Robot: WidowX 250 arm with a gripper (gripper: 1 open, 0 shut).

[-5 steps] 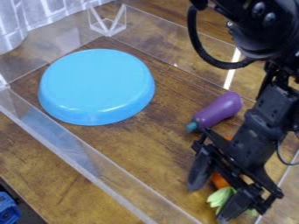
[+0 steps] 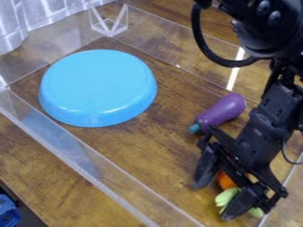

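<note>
The black gripper (image 2: 231, 168) is low at the right of the camera view, its fingers around and over an orange carrot with green leaves (image 2: 243, 202) at the bottom right. Part of the orange body shows between the fingers; whether they grip it is unclear. A purple eggplant (image 2: 221, 113) lies just behind the gripper.
A blue round lid or plate (image 2: 97, 86) lies on the wooden surface (image 2: 83, 160) at upper left. Clear plastic walls edge the area. A small blue object sits at the lower-left corner. The middle floor is bare.
The gripper has shifted slightly, and the orange piece and leaves show a little differently among the fingers. The eggplant and blue disc are unmoved.
</note>
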